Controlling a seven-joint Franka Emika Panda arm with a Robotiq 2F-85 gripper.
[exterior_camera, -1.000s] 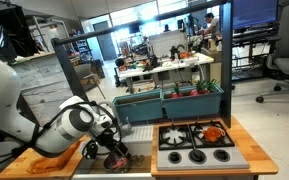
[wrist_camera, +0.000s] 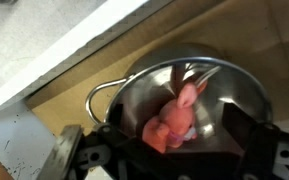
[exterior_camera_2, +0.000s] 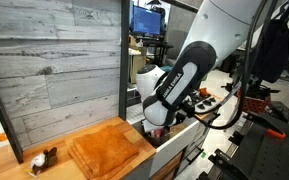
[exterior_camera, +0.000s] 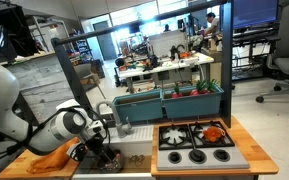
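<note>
A shiny metal pot (wrist_camera: 219, 88) with a wire handle on one side fills the middle of the wrist view. Inside it lies a pink rabbit-like toy (wrist_camera: 180, 112). My gripper is open, its dark fingers spread at either side of the pot's lower part, and the toy shows between them. Whether the fingers touch the pot cannot be told. From the front, the gripper (exterior_camera: 106, 157) points down into the sink-like recess at the counter's left, largely covering the pot there.
A stove (exterior_camera: 196, 148) with an orange-red item (exterior_camera: 214, 133) on a burner stands right of the recess. An orange cloth (exterior_camera_2: 102, 148) lies on the wooden counter. Blue bins (exterior_camera: 139, 108) line the back, and a faucet (exterior_camera: 122, 125) rises behind the recess.
My gripper has moved down and to the left in exterior view 1. The pot, with its pink content showing earlier, now appears farther left and mostly hidden behind the gripper.
</note>
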